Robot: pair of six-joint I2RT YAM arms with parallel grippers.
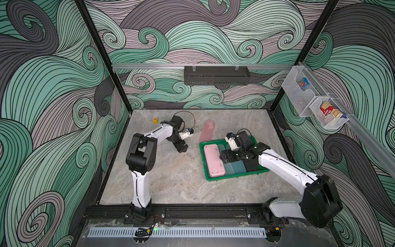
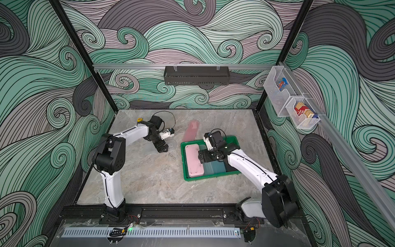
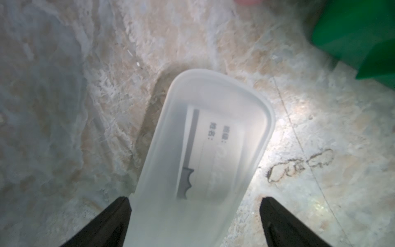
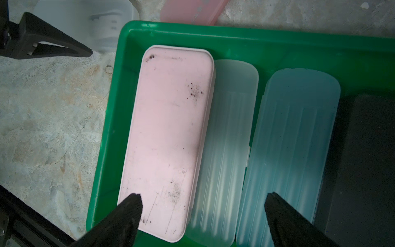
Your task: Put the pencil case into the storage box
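Note:
A translucent white pencil case [image 3: 205, 156] lies flat on the table, its near end running out of the left wrist view. Over it my left gripper stands open, one finger on each side of the case and nothing gripped. The green storage box [image 1: 204, 172] holds a pink case [image 4: 168, 131], a clear ribbed case [image 4: 224, 156], a blue one [image 4: 294, 148] and a dark one [image 4: 364, 173], side by side. Above these, my right gripper is open and empty. On the table behind the box rests a translucent pink case [image 1: 208, 129].
A small yellow object [image 1: 155, 120] sits at the back left of the table. The front of the table [image 1: 172, 185] is bare. Wire baskets [image 1: 327, 112] hang at the right, and a black tray [image 1: 216, 75] is mounted on the back rail.

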